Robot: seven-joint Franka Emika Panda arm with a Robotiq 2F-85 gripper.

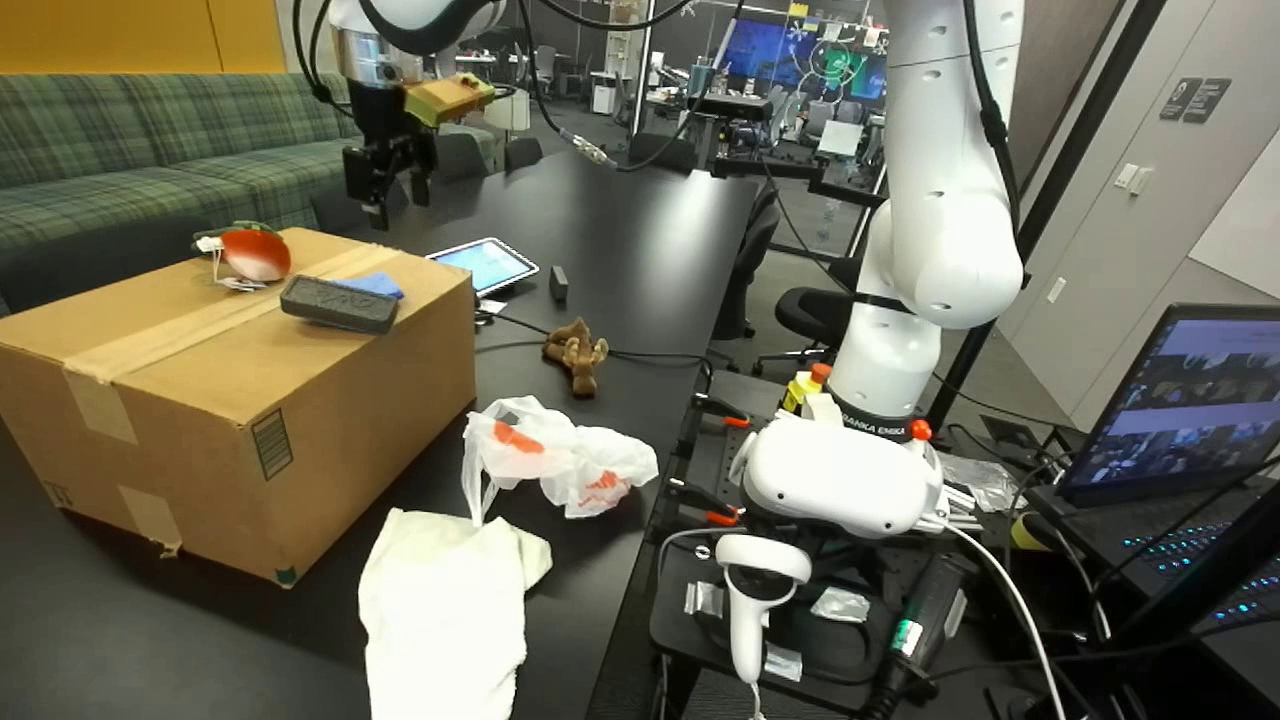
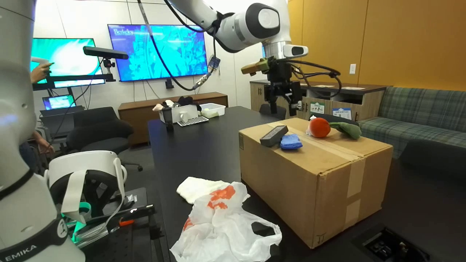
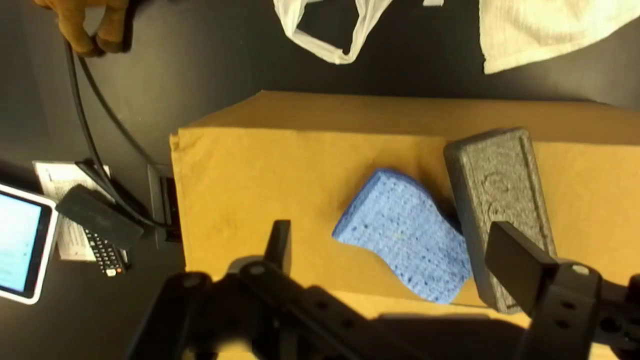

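Observation:
My gripper [image 1: 393, 202] hangs in the air above the far part of the cardboard box [image 1: 360, 462], its fingers open and empty. In the wrist view the open fingers [image 3: 279, 246] stand wide apart, with the blue sponge [image 3: 408, 237] visible on the box top beyond them. Touching or nearly touching the sponge is a dark grey eraser block [image 3: 510, 192], partly covered by the right finger in that view. A red and white round object with a green part, perhaps a toy vegetable [image 2: 319, 127], sits on the box behind the sponge.
On the dark table beside the box lie a white plastic bag [image 1: 564, 456], a cream cloth [image 1: 444, 612] and a brown plush toy [image 1: 578, 356]. A tablet [image 1: 486, 264] and a small dark block [image 1: 558, 283] lie beyond the box. The far table is mostly clear.

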